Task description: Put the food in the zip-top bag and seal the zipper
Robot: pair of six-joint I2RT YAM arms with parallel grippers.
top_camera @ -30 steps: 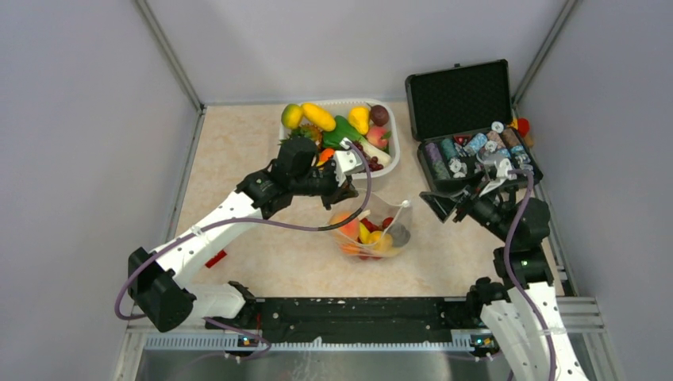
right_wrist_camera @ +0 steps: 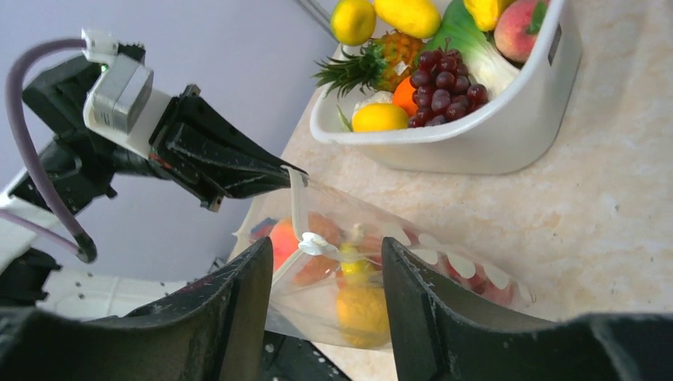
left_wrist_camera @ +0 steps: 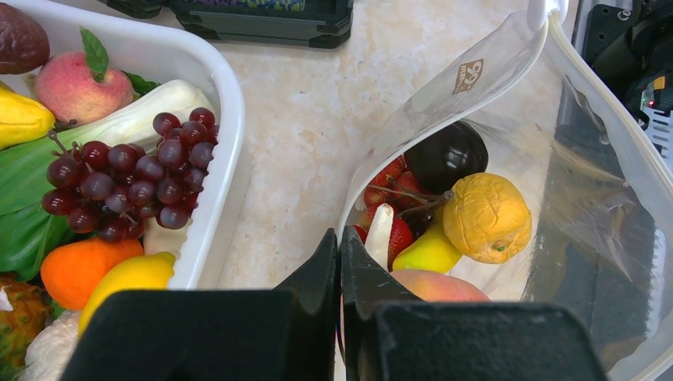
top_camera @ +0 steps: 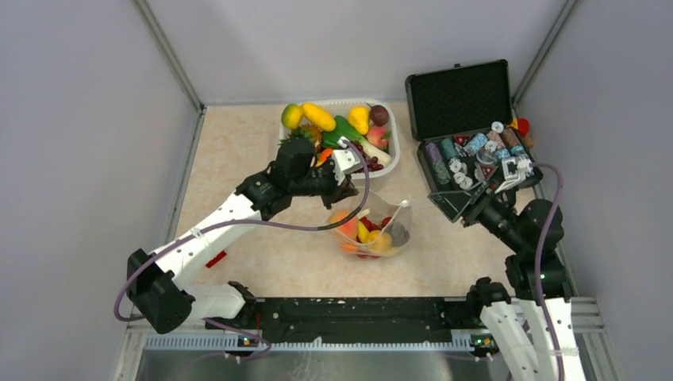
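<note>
The clear zip top bag (top_camera: 373, 230) stands open at the middle of the table, holding strawberries, a dark round fruit (left_wrist_camera: 440, 151), a wrinkled yellow fruit (left_wrist_camera: 486, 218), a yellow piece and a peach. My left gripper is shut on the bag's rim at its left side. My right gripper (top_camera: 446, 202) is apart from the bag, to its right, fingers parted with nothing between them; its wrist view shows the white zipper slider (right_wrist_camera: 316, 244) beyond the fingers, at the bag's corner.
A white basket (right_wrist_camera: 444, 135) of fruit and vegetables stands behind the bag. An open black case of chips (top_camera: 468, 159) fills the back right. The table's left part is mostly clear.
My right gripper and its wrist have shifted and turned slightly near the case, the arm moving rightward. The left arm and the bag have not visibly moved.
</note>
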